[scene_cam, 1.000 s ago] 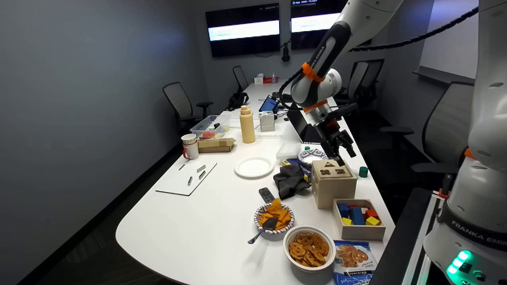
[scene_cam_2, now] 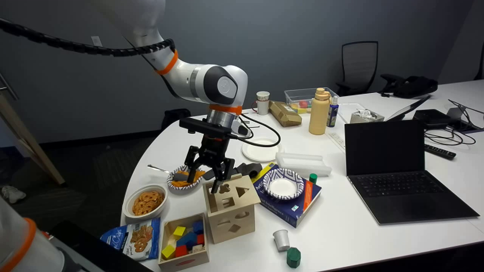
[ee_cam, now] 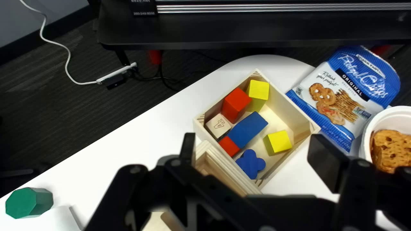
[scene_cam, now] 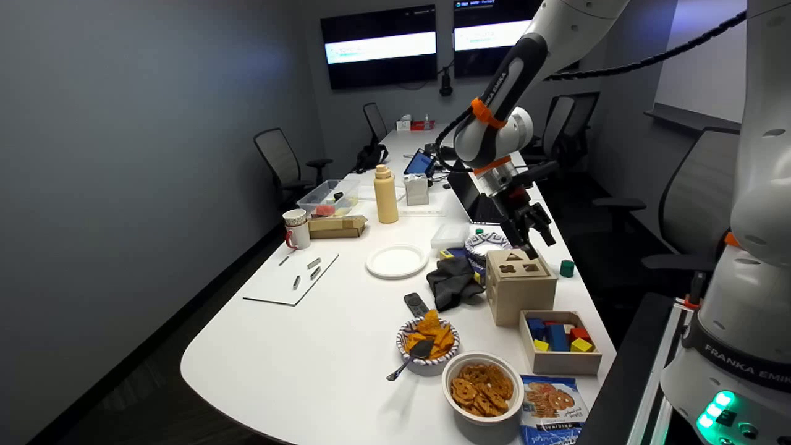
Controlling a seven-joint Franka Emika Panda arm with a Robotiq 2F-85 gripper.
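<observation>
My gripper (scene_cam_2: 202,181) is open above the wooden shape-sorter box (scene_cam_2: 232,226), fingers wide apart and nothing held between them. Cut-outs of several shapes show in the box's lid and front. Beside it sits a shallow wooden tray (ee_cam: 287,104) of coloured blocks. In the wrist view the tray holds a blue flower-shaped block (ee_cam: 250,163), a blue long block (ee_cam: 247,129), a red block (ee_cam: 234,104), a yellow block (ee_cam: 278,142) and others. The sorter box is only partly visible there, behind my gripper.
A pretzel bag (scene_cam: 553,409), a pretzel bowl (scene_cam: 482,387) and a chip bowl (scene_cam: 427,339) with a spoon crowd the near side. A patterned bowl (scene_cam_2: 283,183) rests on a book. A green block (scene_cam_2: 293,257) and a small cup (scene_cam_2: 281,240) lie near the edge. The table's left-front is clear.
</observation>
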